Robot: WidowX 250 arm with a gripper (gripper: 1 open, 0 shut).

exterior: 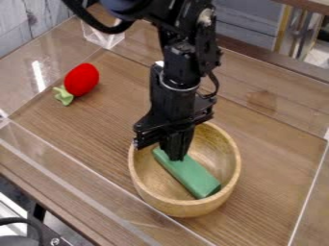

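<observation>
A round wooden bowl (217, 196) sits in the lower middle of the table. Inside it lies a long green block (189, 176), tilted diagonally. The black gripper (160, 146) points down over the bowl's back left, its tips at or just above the upper end of the block. Whether anything is between the fingers is hard to see.
A red strawberry-like object (81, 79) with a green top lies at the upper left. A clear plastic container (106, 29) stands at the back left edge. The wooden table is clear to the right of the bowl.
</observation>
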